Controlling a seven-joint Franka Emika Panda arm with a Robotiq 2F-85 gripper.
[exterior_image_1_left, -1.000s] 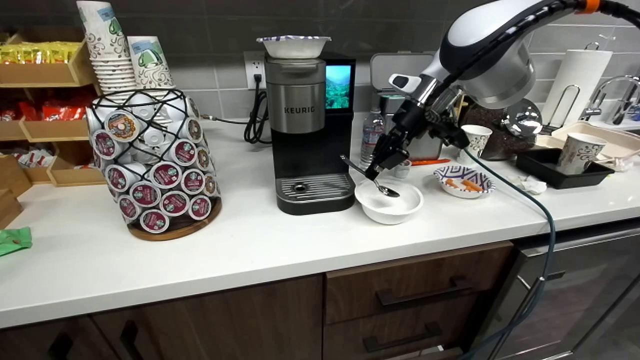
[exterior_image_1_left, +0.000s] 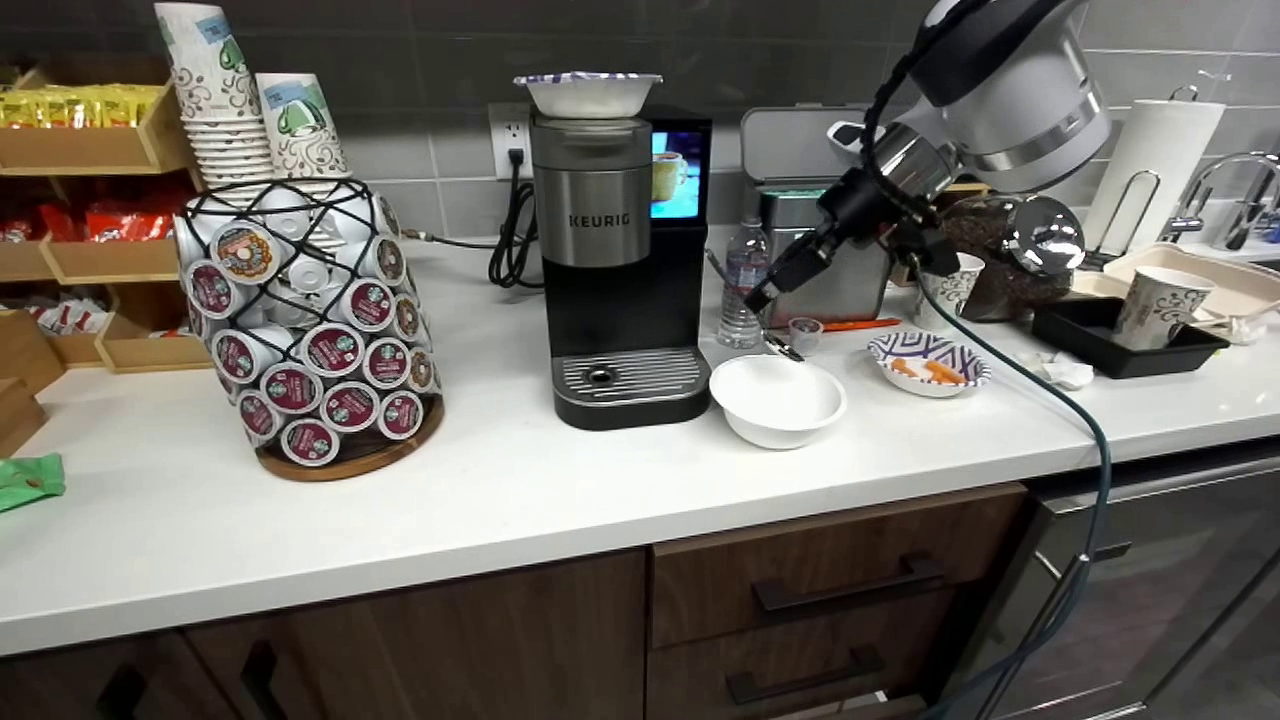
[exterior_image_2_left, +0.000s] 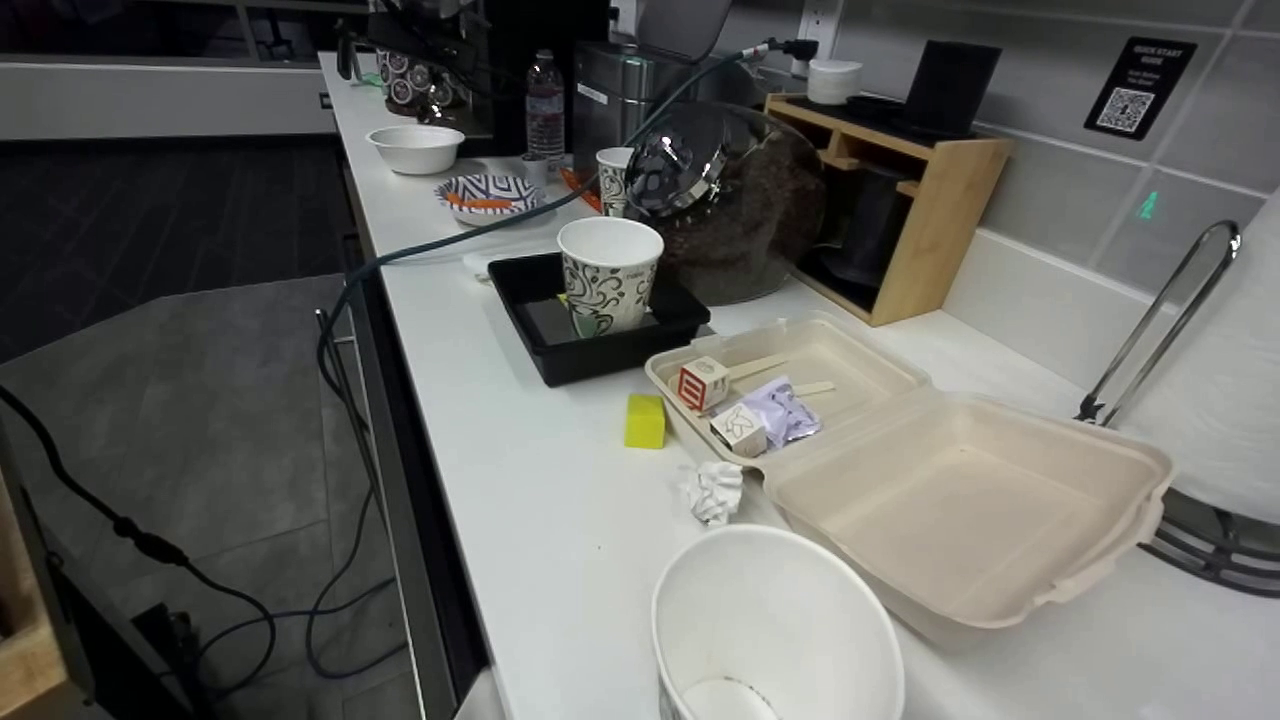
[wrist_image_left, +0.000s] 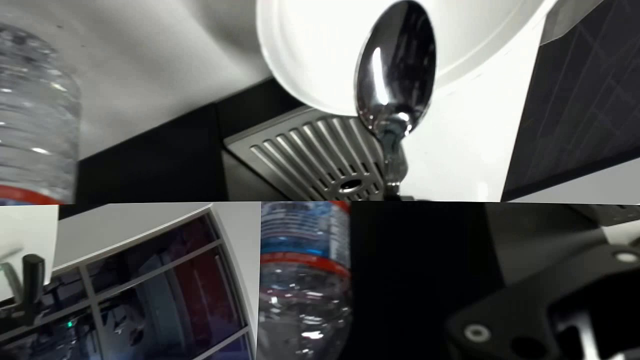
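My gripper (exterior_image_1_left: 764, 300) is shut on a metal spoon (exterior_image_1_left: 782, 348), gripping its handle; the handle's end sticks out toward the coffee maker. The spoon hangs bowl-end down by the far rim of a white bowl (exterior_image_1_left: 777, 402) on the counter. From the wrist view, the shiny spoon (wrist_image_left: 396, 69) overlaps the white bowl (wrist_image_left: 318, 54), whose visible inside looks empty. Whether spoon and bowl touch cannot be told. A dark piece of gripper hardware fills the lower right there, and the grip on the handle is hidden.
Left of the bowl stands the Keurig coffee maker (exterior_image_1_left: 588, 216). Close behind the gripper are a water bottle (exterior_image_1_left: 744, 278) and a small coffee pod. A patterned bowl with orange pieces (exterior_image_1_left: 927, 364) sits to the right. Bare counter lies in front.
My gripper has moved up and back toward the wall, carrying the spoon from over the white bowl to its far rim. The bowl has stayed put.
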